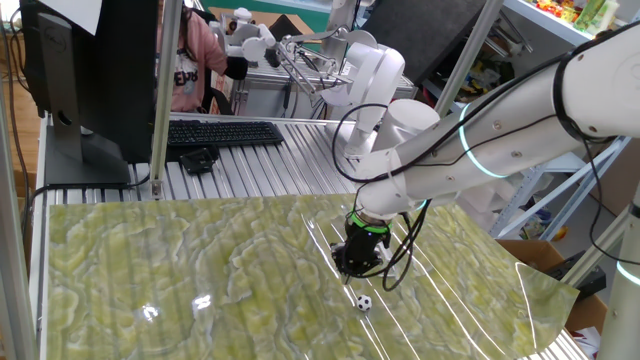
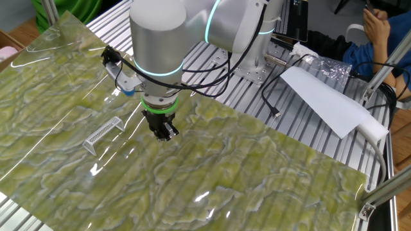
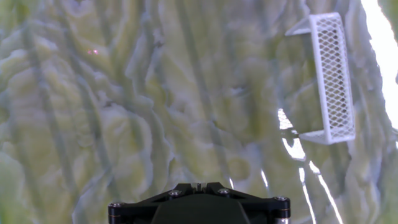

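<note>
A small black-and-white soccer ball (image 1: 364, 302) rests on the green marbled mat, close by my gripper (image 1: 350, 270) in exterior view 1. Neither exterior view 2 nor the wrist view shows the ball. A white mesh goal (image 2: 103, 133) stands on the mat, left of the gripper (image 2: 169, 135) in exterior view 2. From the wrist, that goal (image 3: 334, 78) appears at upper right, apart from the gripper. The two fingers meet at the bottom centre of the wrist view; the gripper looks shut, with nothing visible between them.
Wide stretches of the marbled mat (image 1: 180, 270) are bare. Behind it are a keyboard (image 1: 225, 133) and a monitor (image 1: 100, 90). A white sheet (image 2: 324, 99) and a loose cable (image 2: 273, 106) lie on the slatted table near the arm's base. Metal frame posts border the table.
</note>
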